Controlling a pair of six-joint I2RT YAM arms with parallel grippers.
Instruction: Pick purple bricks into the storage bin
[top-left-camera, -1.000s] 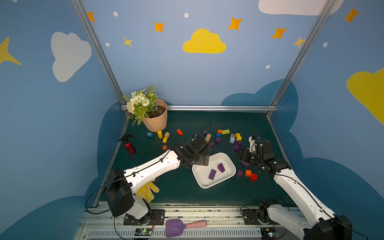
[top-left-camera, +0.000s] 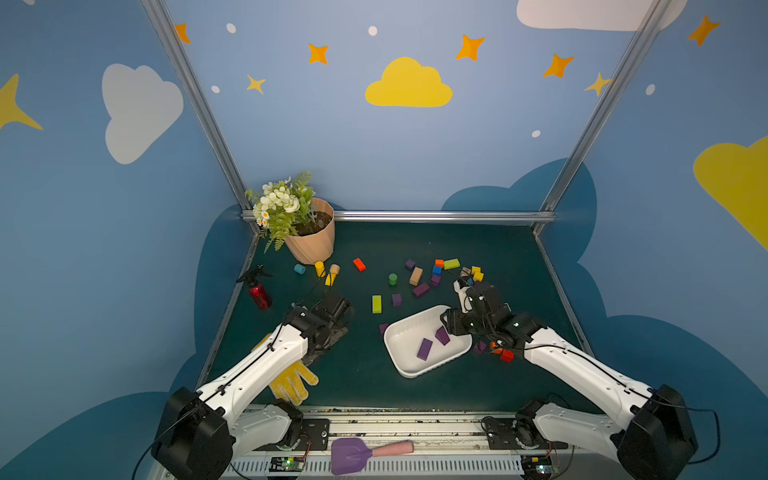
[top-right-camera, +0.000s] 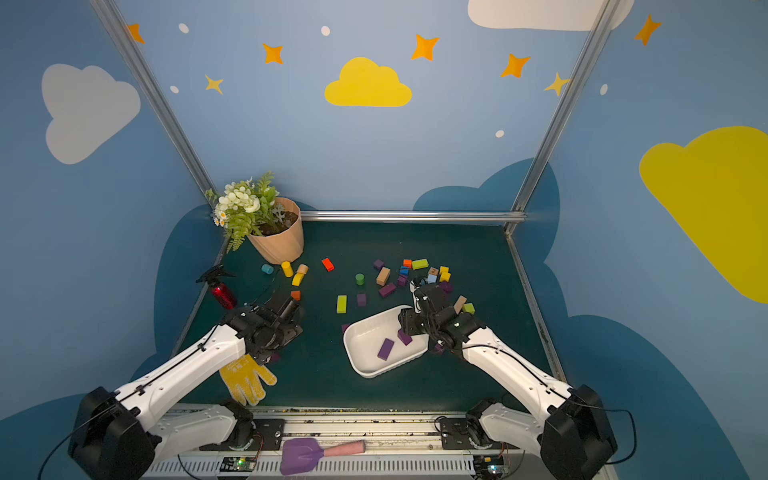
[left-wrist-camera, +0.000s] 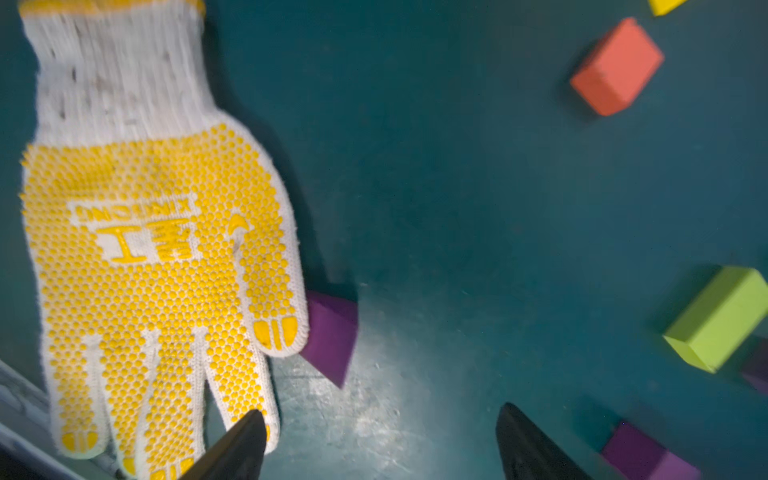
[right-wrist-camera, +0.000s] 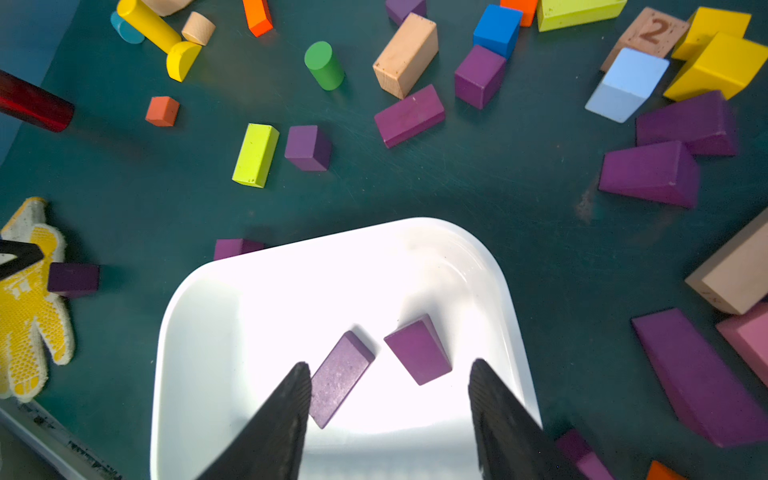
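Note:
The white bin (right-wrist-camera: 240, 312) holds two purple bricks. My right gripper is open above it, nothing visible between its fingers. My left gripper hangs open over the yellow glove's right side, near a purple brick (left-wrist-camera: 328, 336) partly under the glove's thumb. Other purple bricks lie loose behind the bin (right-wrist-camera: 308, 148) and to its right (right-wrist-camera: 648, 172).
Mixed coloured blocks crowd the back and right. The glove (left-wrist-camera: 144, 296) lies at the front left, with a red spray bottle (top-left-camera: 260, 297) and potted plant (top-left-camera: 308, 240) behind it.
My left arm has swung from over the bin leftward to the glove. My right arm has moved leftward, over the bin's right part.

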